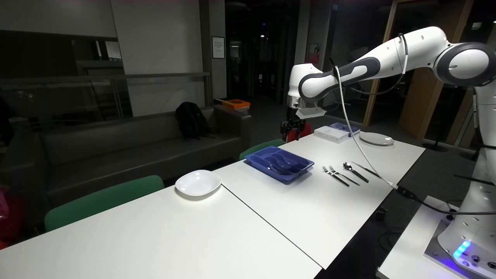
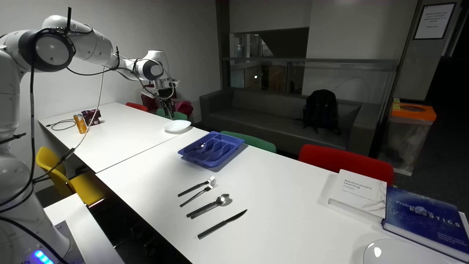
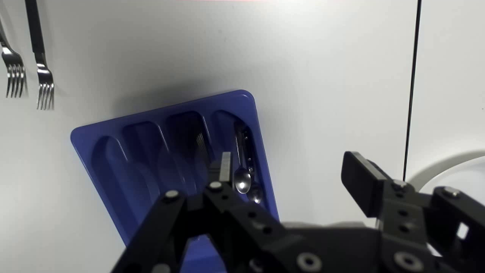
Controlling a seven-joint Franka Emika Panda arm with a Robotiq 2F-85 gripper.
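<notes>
My gripper is open above the table, with nothing between its fingers. Below it, in the wrist view, lies the blue cutlery tray (image 3: 136,116), partly hidden by the near finger. Two small spoons (image 3: 242,180) rest in the tray's right-hand compartment, and the tines of a fork (image 3: 200,141) show in the one beside it. On the bare table two forks (image 2: 203,189) lie side by side, followed by spoons (image 2: 215,204) lying close together and a single knife (image 2: 224,223), all with black handles.
A white bowl (image 1: 198,183) stands to one side of the tray. At the table's other end are a white book (image 2: 357,193), a blue book (image 2: 424,220) and a white plate (image 1: 376,138). A can (image 2: 80,123) stands far back. Much tabletop is clear.
</notes>
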